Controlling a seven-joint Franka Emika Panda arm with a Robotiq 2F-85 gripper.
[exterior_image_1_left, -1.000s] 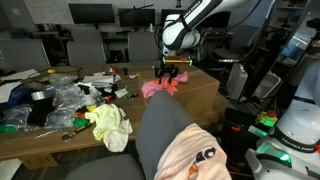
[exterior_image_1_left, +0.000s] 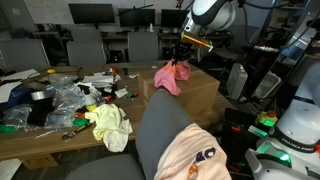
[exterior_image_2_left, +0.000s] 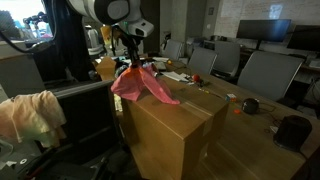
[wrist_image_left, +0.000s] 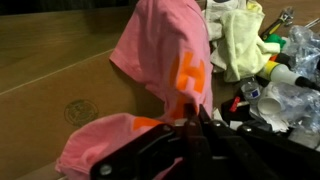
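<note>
A pink cloth with orange letters (wrist_image_left: 180, 40) hangs bunched from my gripper, which is shut on it. In the wrist view, its folds spread ahead of and to the left of the dark fingers. From the first exterior view, the cloth (exterior_image_1_left: 168, 78) rises to a peak below the gripper (exterior_image_1_left: 181, 54). Its lower part drapes over the top of a cardboard box (exterior_image_1_left: 203, 98). The second exterior view has the cloth (exterior_image_2_left: 152, 86) spread across the box's near top edge (exterior_image_2_left: 172, 118), with the gripper (exterior_image_2_left: 134, 62) above.
A pale yellow-green cloth (exterior_image_1_left: 111, 128) and several cluttered items lie on the wooden table (exterior_image_1_left: 35, 142) to the left. A dark chair (exterior_image_1_left: 163, 128) stands in front, and a peach towel (exterior_image_1_left: 190, 155) hangs over another seat.
My gripper has risen and shifted slightly right, pulling part of the pink cloth upward. The cloth lay lower and flatter on the box before.
</note>
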